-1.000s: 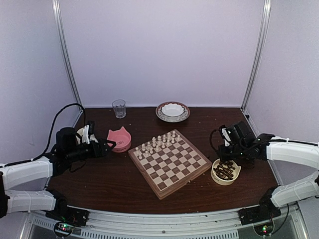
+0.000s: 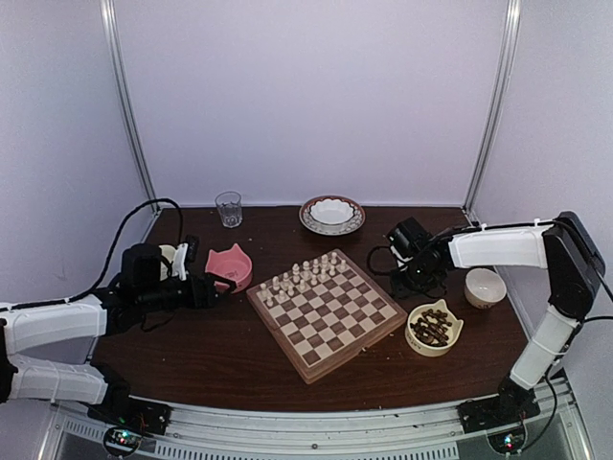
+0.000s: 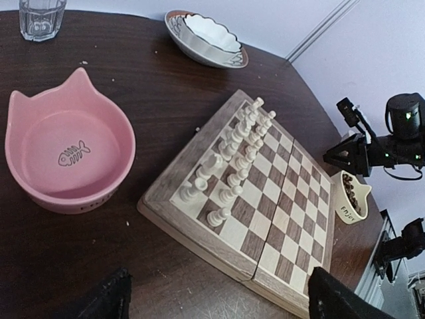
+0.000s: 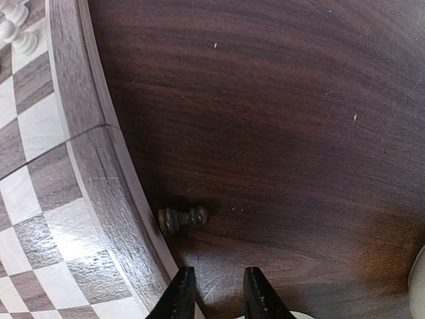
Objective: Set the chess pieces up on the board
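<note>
White chess pieces [image 2: 302,273] stand in two rows along the far-left side of the wooden chessboard [image 2: 330,321]; the remaining squares are bare. One dark piece [image 4: 182,219] lies on its side on the table, close against the board's edge, in the right wrist view. Just short of it is my right gripper, its fingers apart with an empty gap. More dark pieces [image 2: 433,327] fill a cream cat-shaped bowl [image 2: 427,351]. My left gripper [image 2: 228,285] hangs by the pink bowl, open and empty; its fingers spread wide in the left wrist view.
At the left is the pink cat-shaped bowl [image 3: 73,143]. A glass [image 2: 229,209] and stacked plates [image 2: 331,215] stand at the back. On the right sits a white bowl [image 2: 485,287]. The table in front of the board is clear.
From above the cream bowl, my right gripper has moved back and left, to beside the board's right edge. The left arm has barely shifted. The white pieces stand unchanged.
</note>
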